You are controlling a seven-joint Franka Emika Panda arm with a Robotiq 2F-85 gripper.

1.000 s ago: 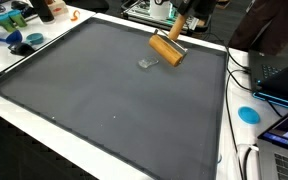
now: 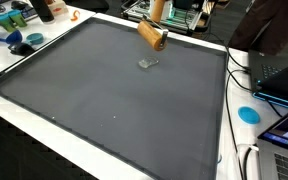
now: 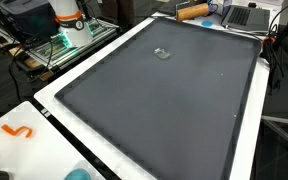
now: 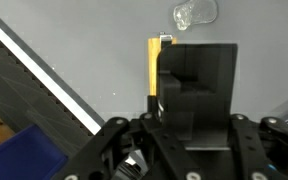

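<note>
My dark gripper fills the lower middle of the wrist view. It is shut, and a yellow-orange piece (image 4: 154, 70) with a small metal end shows beside its black front, which hides most of it. Near the far edge of the board in exterior view 1, an orange-brown piece (image 2: 152, 37) hangs at the arm's end. Exterior view 2 has the orange-brown piece (image 3: 192, 12) at its top edge. A small clear object (image 2: 148, 63) lies on the grey board, apart from it; the clear object (image 4: 194, 12) is at the wrist view's top.
The large grey board (image 2: 109, 100) is otherwise bare. Laptops (image 2: 281, 150) and a blue disc (image 2: 249, 115) lie along its right side. Blue and dark items (image 2: 22, 48) crowd the far left. An orange piece (image 3: 17, 130) rests on the white table at the front left.
The orange-brown piece and arm end have moved toward the far edge of the board, up and slightly left in exterior view 1. The clear object has stayed in place.
</note>
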